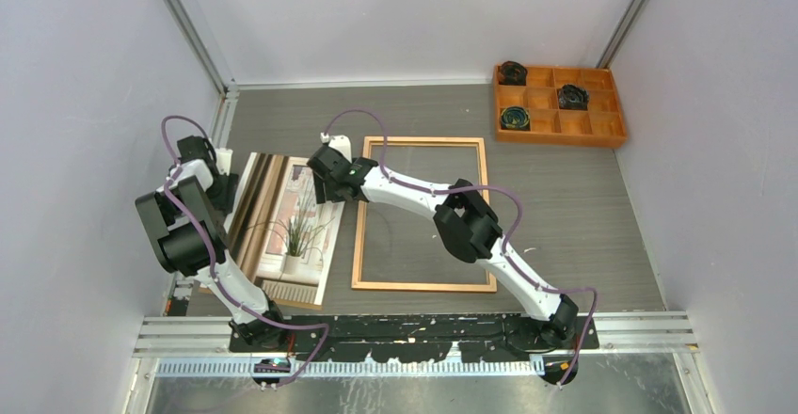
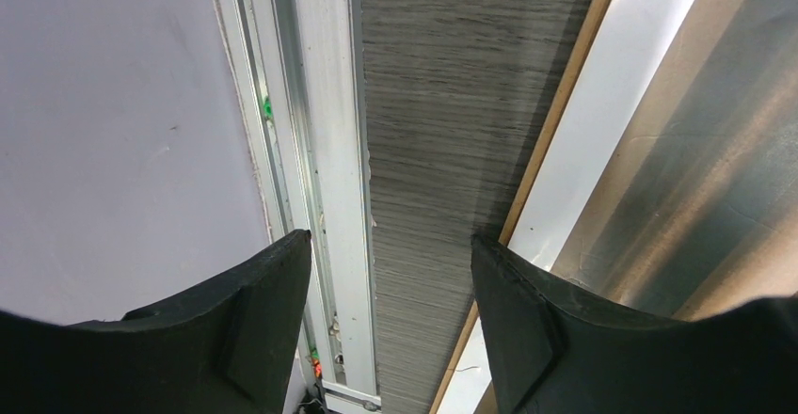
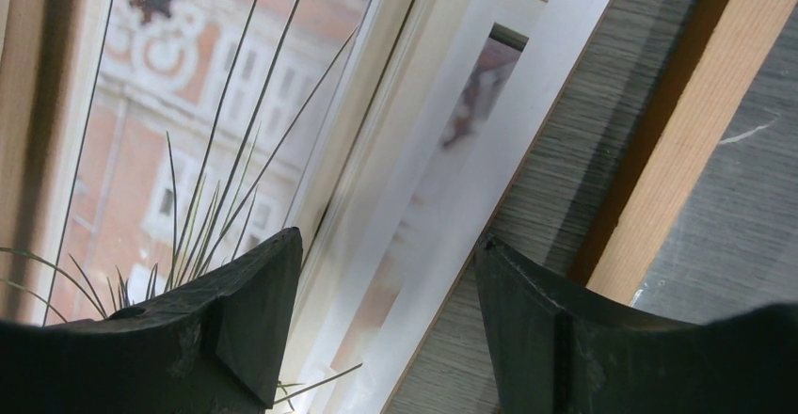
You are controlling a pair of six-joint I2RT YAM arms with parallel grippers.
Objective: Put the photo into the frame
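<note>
The photo (image 1: 259,230), a board with brown stripes, a window scene and a potted plant, lies tilted on the table at the left. To its right lies the wooden frame (image 1: 424,142), flat and turned differently. My left gripper stands open over the photo's left border (image 2: 602,103); that border is by its right finger, with mostly bare table between the fingers. At the photo's right side my right gripper is open too, the white border (image 3: 513,122) showing between its fingers. Contact with the board is not clear at either side.
A wooden side of the frame (image 3: 682,151) runs close to the photo, with a narrow strip of table between. An orange compartment box (image 1: 560,105) holding dark coils stands at the back right. A metal rail (image 2: 334,169) and wall bound the left. Table right of the frame is clear.
</note>
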